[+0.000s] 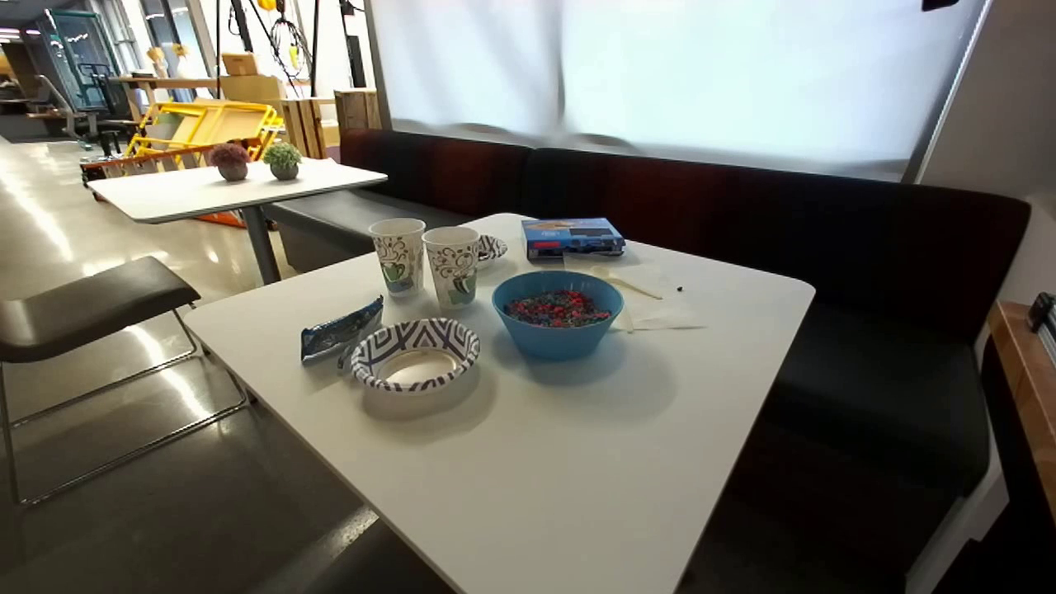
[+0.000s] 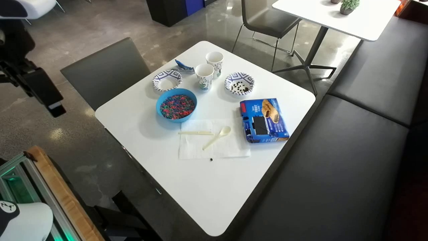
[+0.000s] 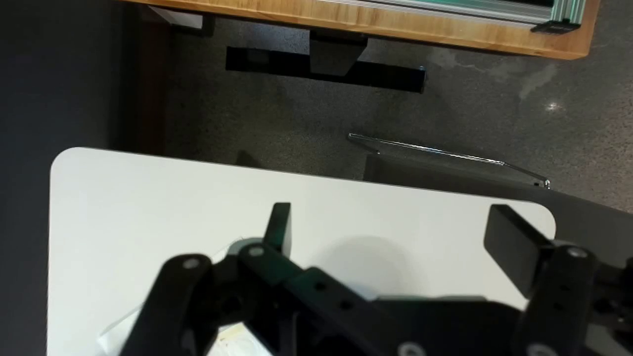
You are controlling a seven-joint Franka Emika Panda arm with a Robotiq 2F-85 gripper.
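In the wrist view my gripper is open, its two dark fingers wide apart above the white table (image 3: pixel 148 201), with nothing between them. In exterior view 2 the gripper (image 2: pixel 56 109) hangs at the left, off the table's edge. A blue bowl (image 2: pixel 159 110) full of small coloured pieces stands on the table. Beyond it are an empty patterned paper bowl (image 2: pixel 168 80), two paper cups (image 2: pixel 205 76) and a blue wrapper (image 2: pixel 184 67). Another patterned bowl (image 2: pixel 239 84) holds small dark bits.
A blue food box (image 2: pixel 265 120) lies near the bench side. A pale spoon (image 2: pixel 217 138) and a thin pale utensil (image 2: pixel 196 133) rest on white napkins (image 2: pixel 192 150), a dark crumb (image 2: pixel 211 159) beside them. The table's near corner is bare. Chairs and a dark bench surround it.
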